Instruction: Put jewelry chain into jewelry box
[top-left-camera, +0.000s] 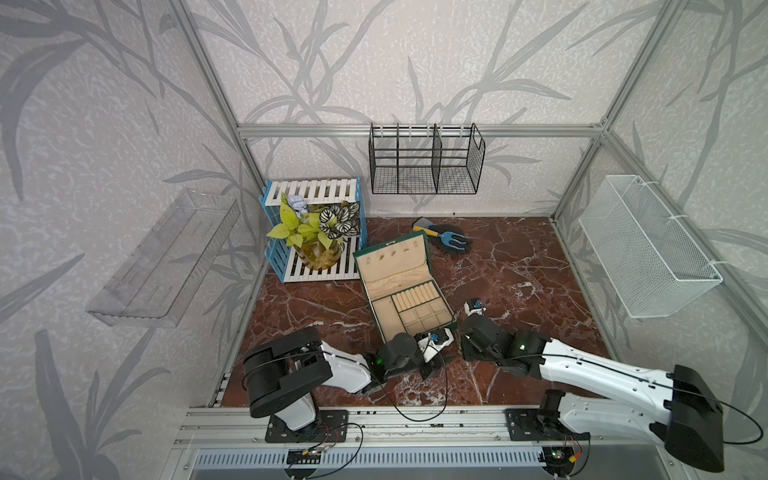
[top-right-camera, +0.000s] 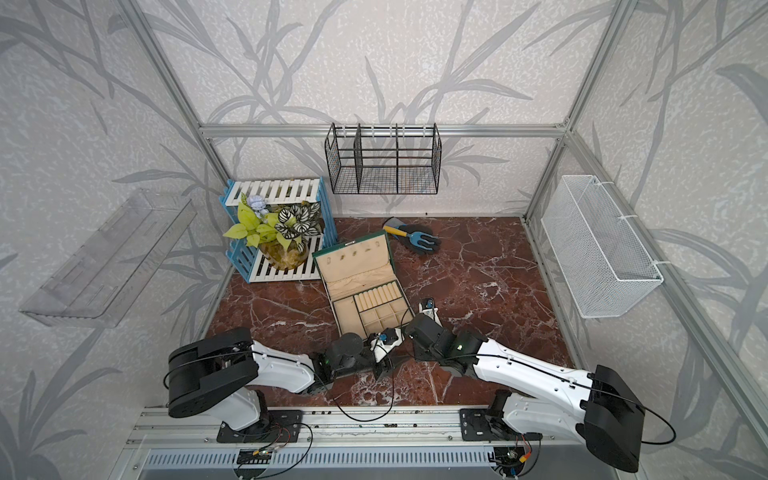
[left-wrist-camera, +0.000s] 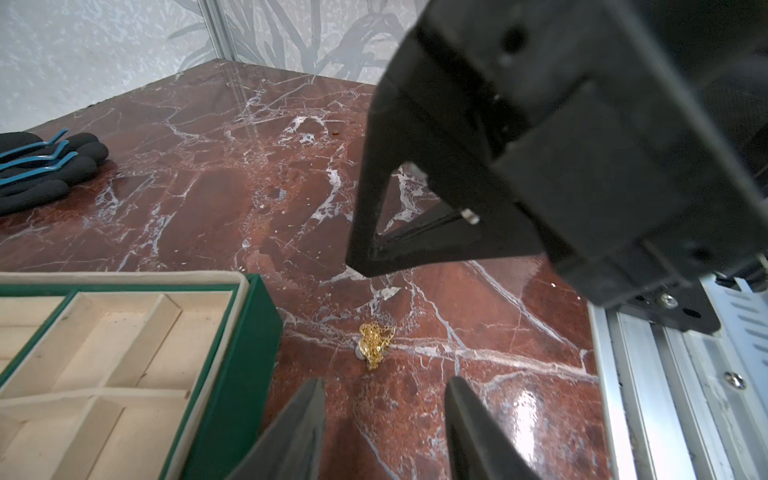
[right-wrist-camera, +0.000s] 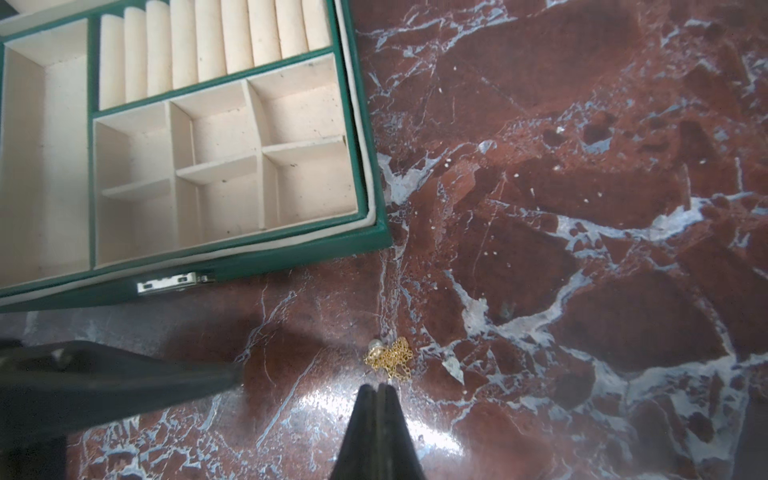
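Note:
A small gold chain (left-wrist-camera: 376, 344) (right-wrist-camera: 390, 357) lies on the marble table beside the front right corner of the open green jewelry box (left-wrist-camera: 256, 360) (right-wrist-camera: 304, 261), outside it. The box has cream compartments, empty where visible. My left gripper points toward the chain from the left, low by the table, fingers apart with nothing between them. My right gripper is above the table just front of the chain, fingertips together, nothing seen in them.
A plant (top-left-camera: 296, 228) on a slatted crate stands back left. Gloves (top-left-camera: 450, 240) lie behind the box. Wire baskets (top-left-camera: 424, 172) hang on the walls. The table farther right of the box is clear.

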